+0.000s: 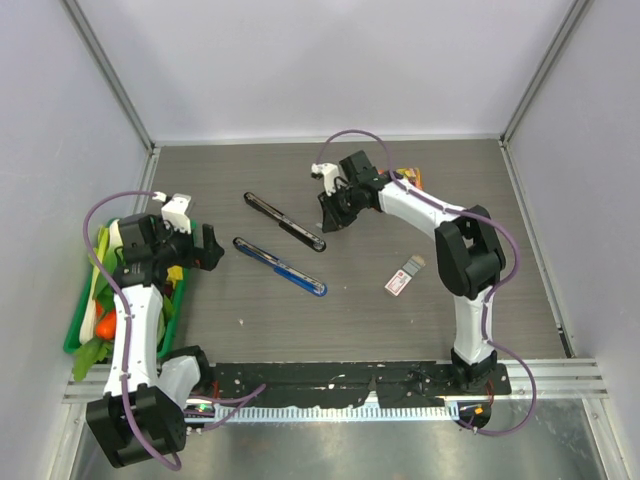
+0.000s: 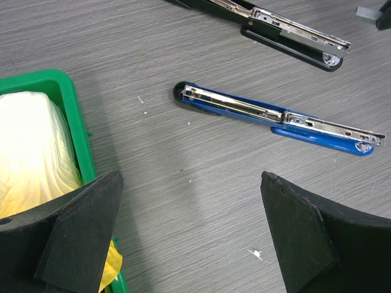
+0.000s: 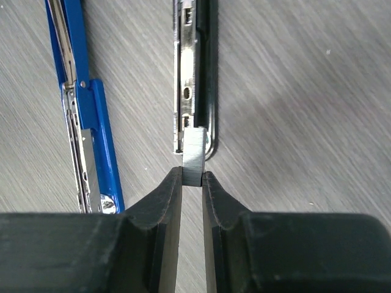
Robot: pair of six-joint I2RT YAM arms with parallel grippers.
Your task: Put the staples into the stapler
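Note:
A black stapler (image 1: pixel 284 222) (image 2: pixel 293 36) (image 3: pixel 204 67) lies opened flat at the middle back, and a blue stapler (image 1: pixel 280 267) (image 2: pixel 324 139) (image 3: pixel 98 140) lies opened in front of it. My right gripper (image 1: pixel 326 214) is shut on a strip of staples (image 3: pixel 194 152), held over the end of the black stapler in the right wrist view. My left gripper (image 1: pixel 204 250) hangs open over the right side of the green basket, with nothing between its fingers.
A green basket (image 1: pixel 73 335) (image 2: pixel 64 88) of toy vegetables fills the left edge. A small staple box (image 1: pixel 398 280) lies at the right. A colourful package (image 1: pixel 410 174) is partly hidden behind my right arm. The table's front middle is clear.

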